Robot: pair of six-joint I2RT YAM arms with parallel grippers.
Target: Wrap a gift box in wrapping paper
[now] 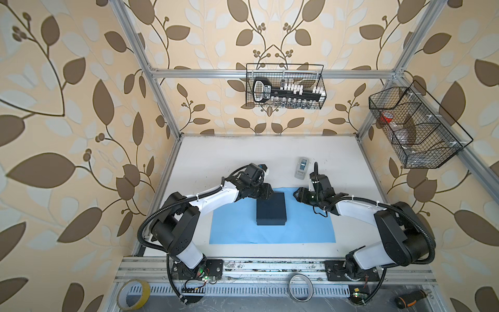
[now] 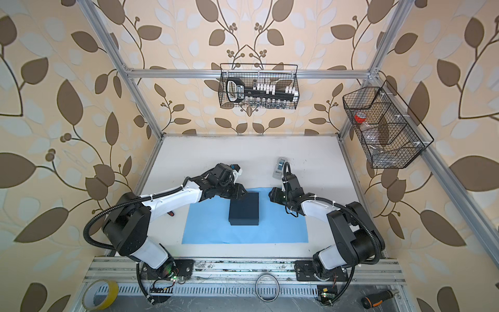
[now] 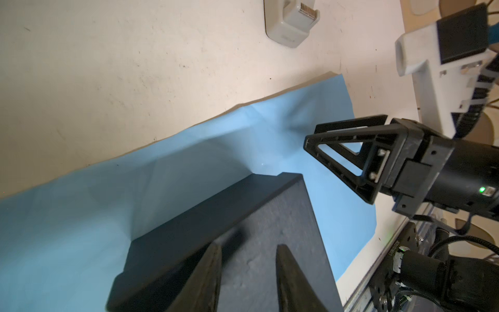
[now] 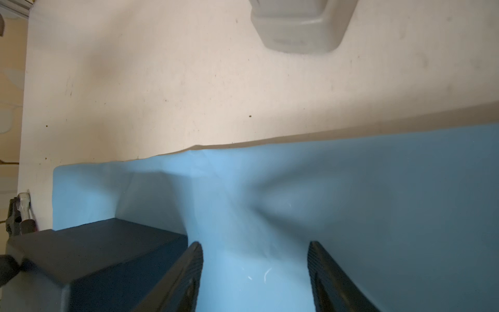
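The black box (image 1: 271,209) lies flat near the middle of a blue wrapping paper sheet (image 1: 234,228). Over the rear left part of the box is my left gripper (image 1: 267,192); in the left wrist view its fingers (image 3: 208,270) stand a little apart, with only the box's dark top seen behind the gap. My right gripper (image 1: 300,194) hovers over the paper right of the box, near the rear edge. Its fingers (image 4: 189,270) are well apart, with just blue paper visible beyond them. The paper's back edge (image 4: 280,143) is slightly raised, casting a shadow on the table.
A grey dispenser (image 1: 302,167) stands on the white table behind the paper. Bare table lies at the back left. In front of the table are a yellow tape roll (image 1: 143,297), a pale ring (image 1: 301,287) and a screwdriver (image 1: 410,299).
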